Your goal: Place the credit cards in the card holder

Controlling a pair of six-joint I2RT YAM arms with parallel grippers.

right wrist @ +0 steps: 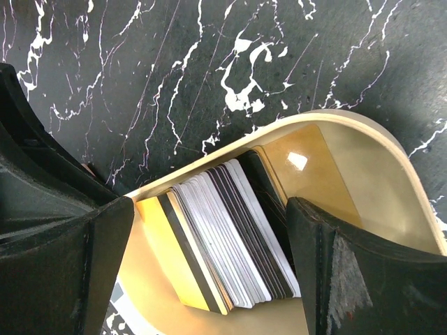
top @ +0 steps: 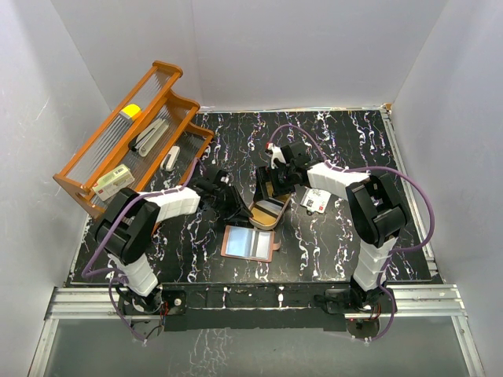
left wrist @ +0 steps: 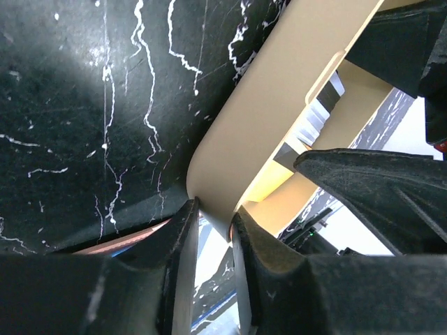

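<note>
A tan oval box sits mid-table with a row of credit cards, yellow, silver and black, standing in it. Its rounded end wall comes down between the fingertips of my left gripper, which is part open; whether they touch the wall I cannot tell. Over the box's far side, my right gripper is spread wide, its fingers on either side of the cards and not closed on them. The card holder lies open and flat in front of the box, clear pockets up, brown edging visible.
A white item lies right of the box, partly under my right arm. A wooden shelf rack with a stapler and boxes fills the left back. Open marble tabletop extends to the right front.
</note>
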